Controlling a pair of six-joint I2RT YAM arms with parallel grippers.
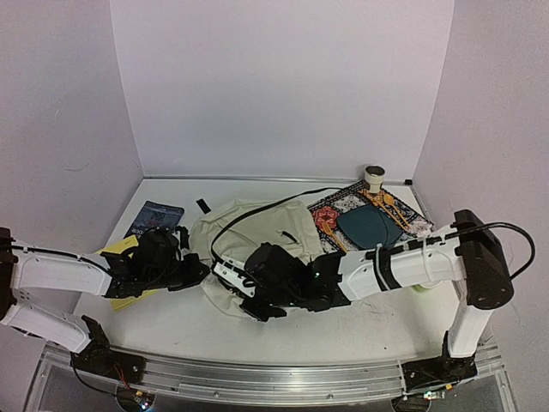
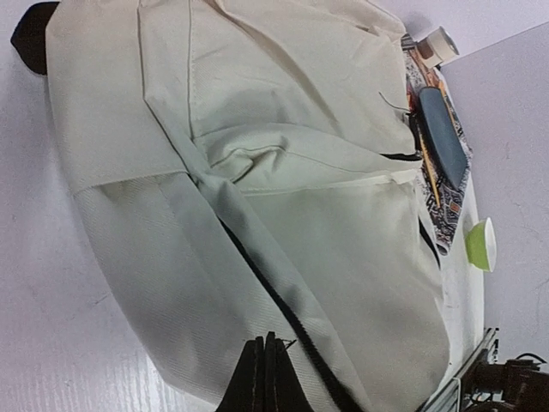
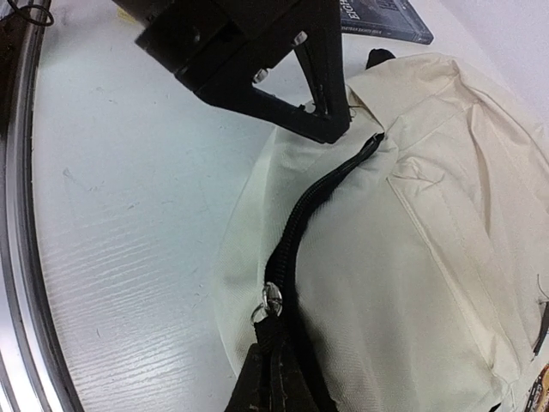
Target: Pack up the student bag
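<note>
The cream bag [image 1: 249, 232] lies flat in the middle of the table, its black zipper [image 3: 296, 227] curving along the near side. At the metal zipper slider [image 3: 272, 298], my right gripper is shut on the dark pull tab. My left gripper has its fingers together over the bag's near left edge, by the zipper's end; whether cloth is pinched between them cannot be made out. A dark blue book [image 1: 154, 218] and a yellow book [image 1: 129, 300] lie left of the bag, partly behind the left arm.
On the right, a patterned mat [image 1: 326, 206] carries a teal case [image 1: 369, 226] and orange utensils [image 1: 390, 206]. A cup [image 1: 374, 178] stands at its back edge. A green cup [image 2: 481, 245] is near the right arm. The front table strip is clear.
</note>
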